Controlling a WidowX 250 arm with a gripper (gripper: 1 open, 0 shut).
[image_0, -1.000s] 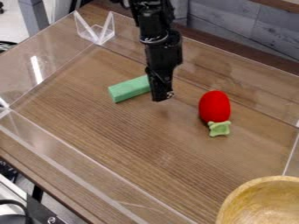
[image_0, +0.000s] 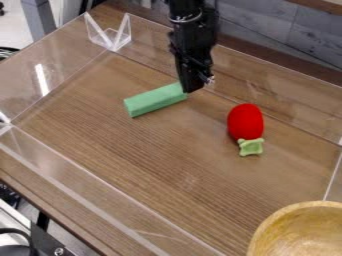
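Observation:
My black gripper (image_0: 191, 84) hangs from the top centre of the view, shut, with nothing visible between its fingers. Its tips are just above and beside the upper right end of a green bar (image_0: 154, 100), which lies diagonally on the wooden table (image_0: 134, 170). A red rounded object (image_0: 245, 121) lies to the right, with a small pale green piece (image_0: 251, 146) at its lower end.
A yellow bowl (image_0: 301, 235) sits at the front right corner. A clear plastic holder (image_0: 110, 32) stands at the back left. The middle and front left of the table are clear.
My gripper has moved toward the back of the table, rising in the view, uncovering more of the green bar's right end. The objects look unmoved.

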